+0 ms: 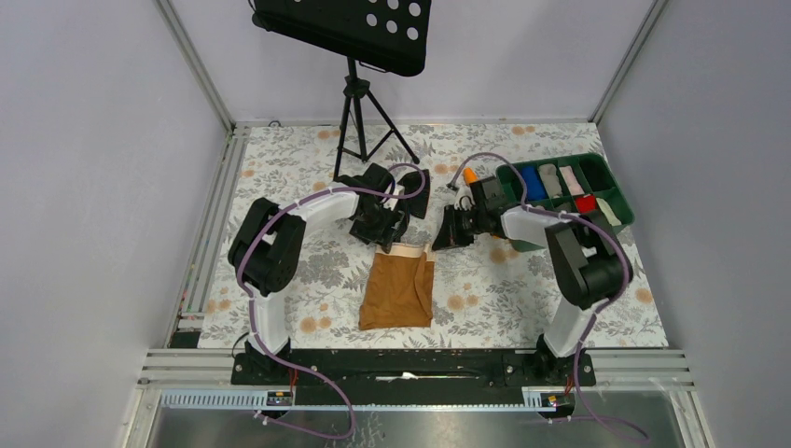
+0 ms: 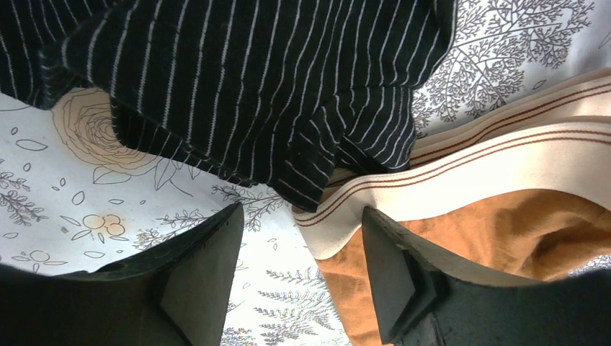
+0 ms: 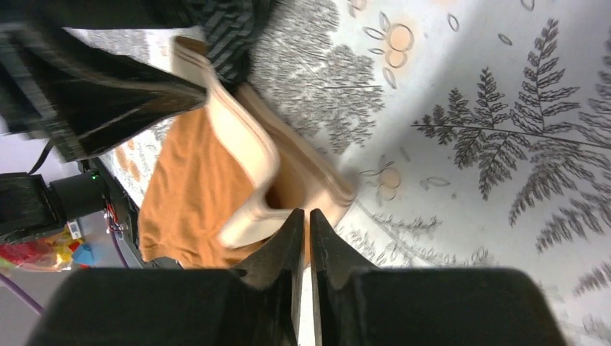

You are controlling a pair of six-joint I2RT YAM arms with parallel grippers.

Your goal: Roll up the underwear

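Brown underwear (image 1: 396, 294) lies spread on the floral mat, its pale striped waistband at the back, partly folded over at the right corner in the right wrist view. My left gripper stands open over the waistband's left corner, nothing held, with dark striped cloth (image 2: 245, 79) just beyond it. My right gripper has its fingertips close together at the waistband's right end; whether any fabric is between them cannot be told.
A green divided bin (image 1: 608, 187) of folded cloths stands at the right, with an orange object beside it. A black stand (image 1: 358, 121) is at the back. Bare mat surrounds the underwear except at the back left, where dark striped cloth lies against it.
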